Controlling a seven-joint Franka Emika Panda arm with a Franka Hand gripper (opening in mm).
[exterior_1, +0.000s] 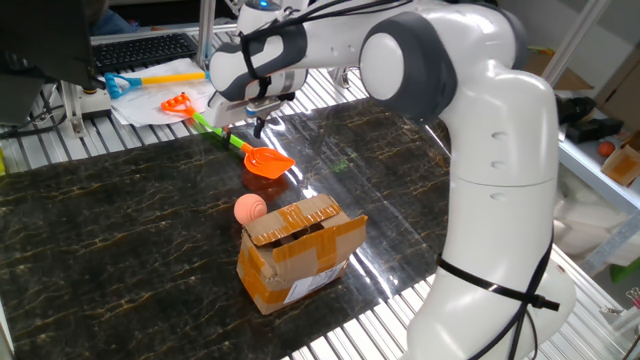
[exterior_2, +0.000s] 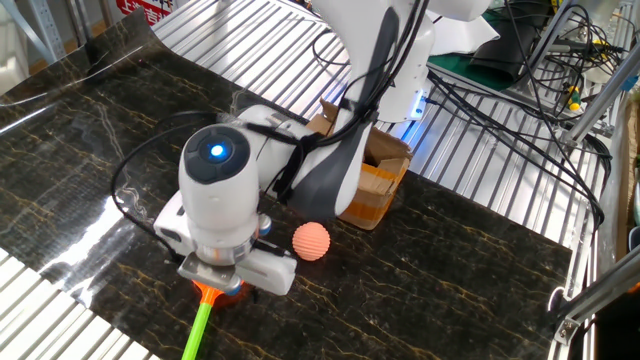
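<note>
A toy shovel with an orange scoop, a green shaft and an orange handle lies across the far edge of the dark mat. Over its green shaft, close to the scoop, hangs my gripper, open, its two dark fingertips apart. Whether the fingers touch the shaft I cannot tell. In the second exterior view the hand covers most of the scoop, and the green shaft runs out below it. A ribbed pink ball rests on the mat beside an open cardboard box.
Another shovel, blue and yellow, lies on white paper beyond the mat, near a keyboard. The box stands between the ball and my base. The left part of the mat is clear.
</note>
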